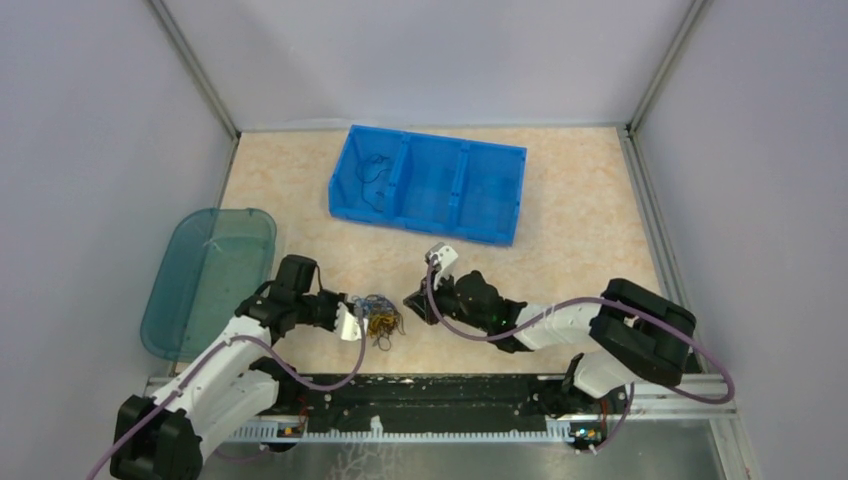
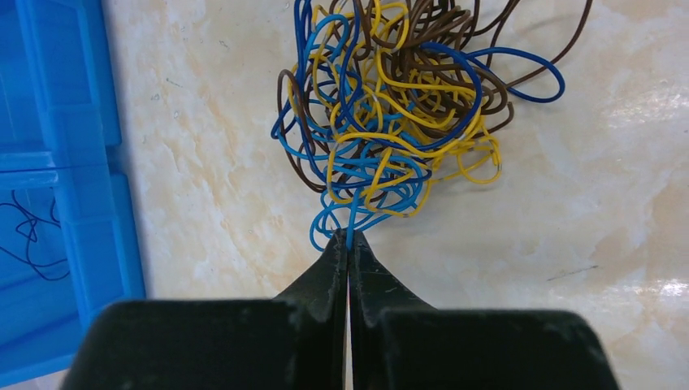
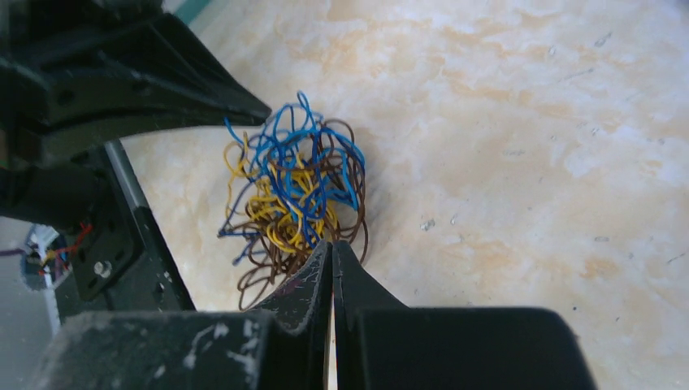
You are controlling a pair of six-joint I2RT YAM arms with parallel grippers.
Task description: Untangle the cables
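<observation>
A tangled heap of blue, yellow and brown cables lies on the table between the grippers. In the left wrist view, my left gripper is shut on a light blue cable at the heap's edge. My right gripper stands apart from the heap, to its right in the top view. Its fingertips look together in the right wrist view, with no cable visibly held. The dark left gripper also shows beside the heap in that view.
A blue three-compartment box stands at the back, a thin dark cable in its left compartment. A teal bin is at the left. The table right of the box and the strip between box and heap are clear.
</observation>
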